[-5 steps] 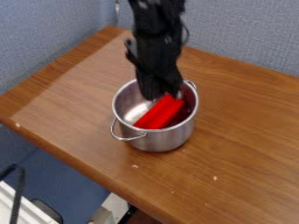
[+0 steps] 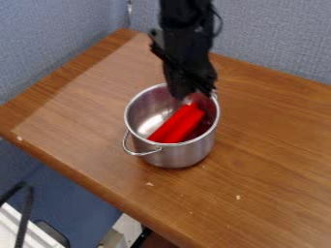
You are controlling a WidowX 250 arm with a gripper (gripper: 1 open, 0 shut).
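Note:
A silver metal pot with wire handles stands on the wooden table. Inside it lies a long red object, tilted from lower left to upper right. My dark gripper hangs from the top of the view over the back right of the pot, its tip close to the rim; its fingers are too dark and blurred to read.
The table is clear to the right and to the upper left. A blue-grey wall runs behind it. At the lower left, beyond the table edge, are a blue floor and some white and black items.
The gripper has shifted right since about a second ago and sits over the back right of the pot. The pot and red object look about the same.

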